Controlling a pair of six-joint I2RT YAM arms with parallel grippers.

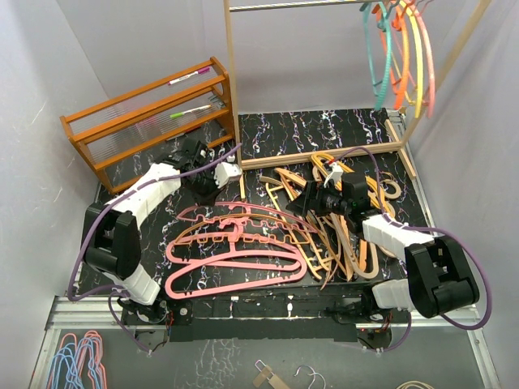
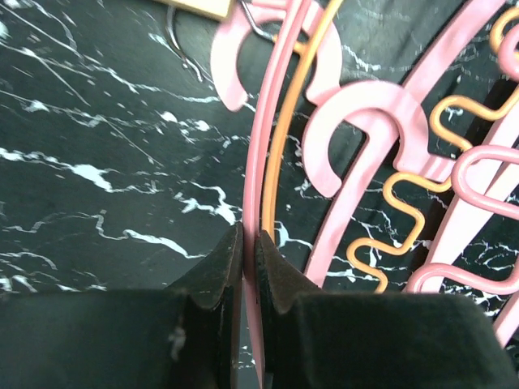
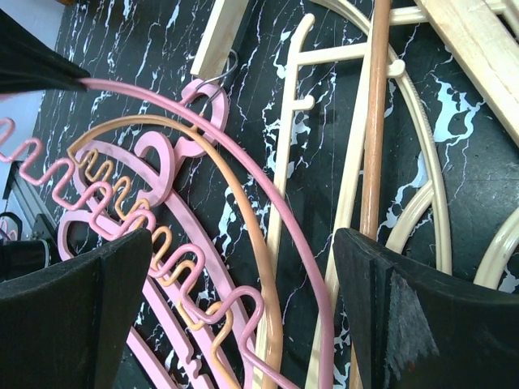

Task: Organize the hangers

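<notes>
A pile of pink hangers point(image 1: 235, 263) lies in the middle of the floor, with orange wavy ones among them and wooden and cream hangers point(image 3: 438, 203) to the right. My left gripper is shut on the long pink bar of a hanger point(image 2: 268, 113), seen running up through its fingers in the left wrist view. My right gripper is open over that same bar, near its curved right part, with wooden hangers beneath; whether it touches is unclear.
A wooden rack point(image 1: 146, 105) stands at the back left. Coloured hangers point(image 1: 401, 53) hang from a rail at the back right. Bare marble floor shows at the left.
</notes>
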